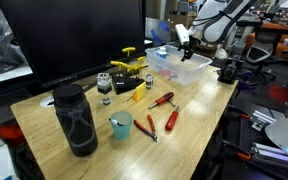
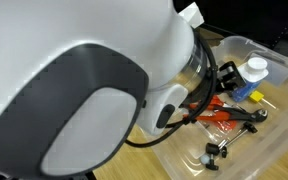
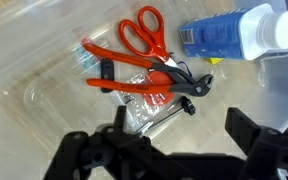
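My gripper is open above a clear plastic bin (image 3: 44,100), with nothing between its fingers. Inside the bin lie red scissors (image 3: 151,38), red-handled pliers (image 3: 129,88) and a blue bottle with a white cap (image 3: 224,35). A thin dark tool (image 3: 166,120) rests below the pliers in the wrist view. In exterior view 2 the white arm (image 2: 74,90) hides much of the left side, while the blue bottle (image 2: 246,90) and bin (image 2: 274,125) show at right. Exterior view 1 has the bin (image 1: 192,76) at the table's far end.
On the wooden table (image 1: 94,165) stand a black cylinder (image 1: 76,120) and a teal cup (image 1: 121,125). Red-handled tools, including a screwdriver (image 1: 172,120), lie nearer the middle. Yellow tools (image 1: 132,66) sit by the black screen (image 1: 69,40). The front right of the table is clear.
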